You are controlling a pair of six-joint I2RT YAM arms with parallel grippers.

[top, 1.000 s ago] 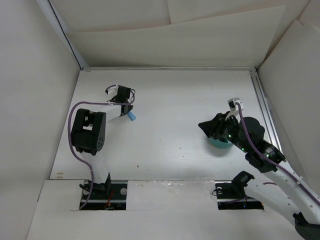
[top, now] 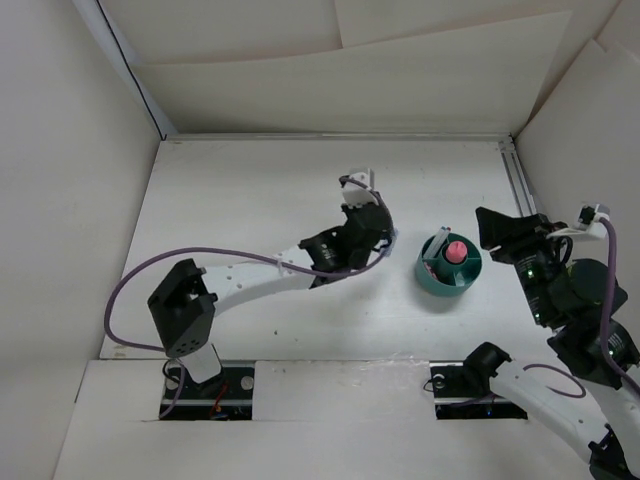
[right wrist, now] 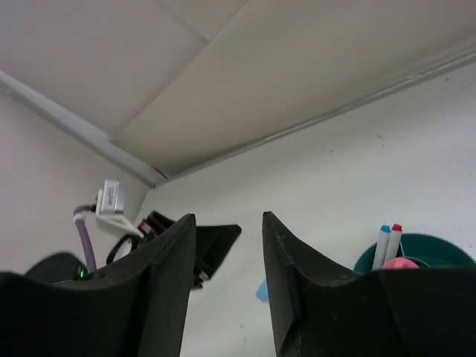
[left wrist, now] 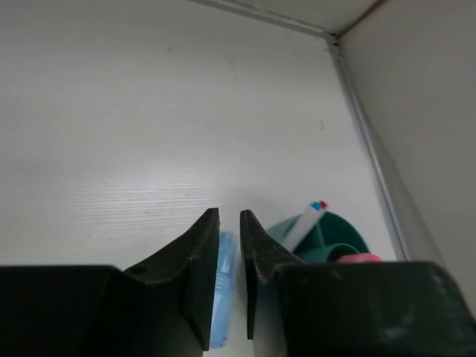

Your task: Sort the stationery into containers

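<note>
A teal round container [top: 448,283] with dividers stands at the right of the white table, holding white markers with blue and red ends [right wrist: 383,245] and a pink round item [top: 455,252]. My left gripper is just left of it, pointing toward it, with a light blue object [left wrist: 222,290] showing between and behind its fingertips; whether it is gripped is unclear. My right gripper stands open above and to the right of the container, nothing between its fingers.
The table [top: 230,170] is clear across its left and back. White walls and a metal rail enclose it at the back and sides.
My left arm has swung right from the table's left toward the container, the blue object moving along with it. The right arm has shifted right, uncovering the container.
</note>
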